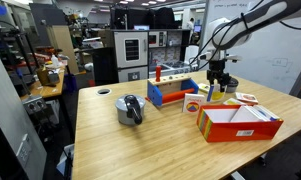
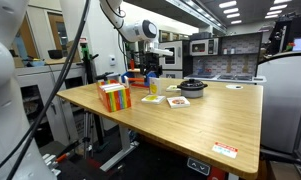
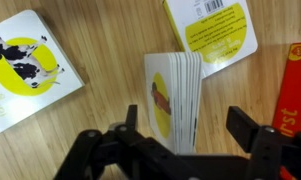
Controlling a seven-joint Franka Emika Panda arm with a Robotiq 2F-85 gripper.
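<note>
In the wrist view a small board book [image 3: 173, 95] with white page edges and a yellow circle on its cover stands on its edge on the wooden table. My gripper is open above it, the dark fingers [image 3: 92, 150] apart on either side of its near end. Nothing shows as gripped. To the left lies a card with a cow [image 3: 28, 65], and behind the book a white card with a yellow circle [image 3: 215, 30]. In exterior view 1 my gripper [image 1: 219, 82] hangs over the cards at the table's right side.
A red box with an open top [image 1: 237, 124] stands nearer the front edge. A blue and red toolbox-like rack [image 1: 172, 92] and a grey pot [image 1: 130, 108] are to the left. Another dark pot [image 2: 192, 88] stands on the far side. The table's left front is clear.
</note>
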